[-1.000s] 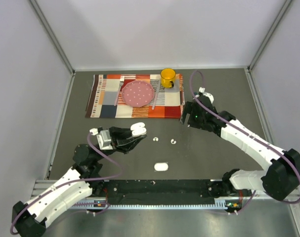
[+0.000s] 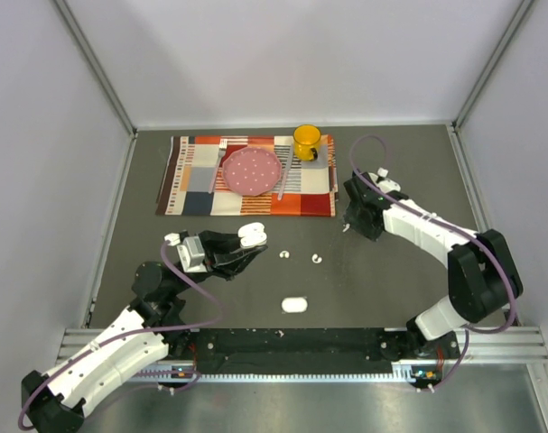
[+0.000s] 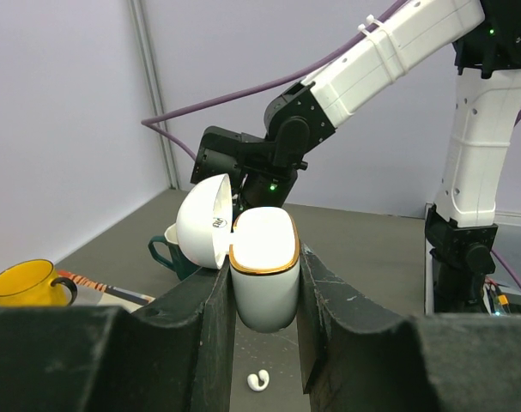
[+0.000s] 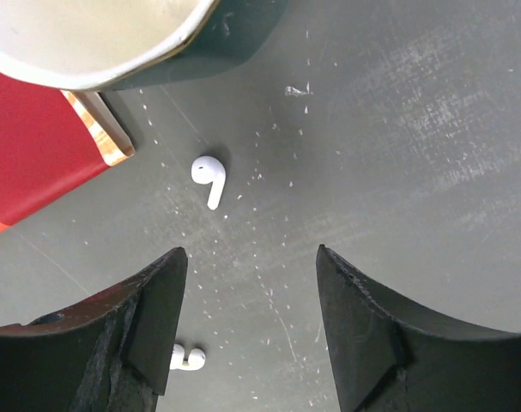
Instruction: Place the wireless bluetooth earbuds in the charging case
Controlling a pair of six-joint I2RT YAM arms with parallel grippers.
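Note:
In the left wrist view, my left gripper is shut on the white charging case (image 3: pixel 266 249); the case's lid (image 3: pixel 206 225) stands raised. From above, this case (image 2: pixel 253 236) hangs left of the table's middle. My right gripper is open and empty, above the table. Ahead of its fingertips lies one white earbud (image 4: pixel 210 177); another white piece (image 4: pixel 190 358) is partly hidden by the left finger. The top view shows small white earbuds (image 2: pixel 284 254) mid-table, plus a white piece (image 2: pixel 346 227) below the right gripper.
A dark green mug (image 4: pixel 230 43) stands close to the earbud, by the placemat's edge. The placemat (image 2: pixel 201 200) bears a pink plate (image 2: pixel 252 171), cutlery and a yellow mug (image 2: pixel 307 142). A closed white case (image 2: pixel 294 305) lies near the front edge.
The right gripper has shifted slightly to the right, and its elbow has swung inward to the left. The left arm and the case it holds have stayed put.

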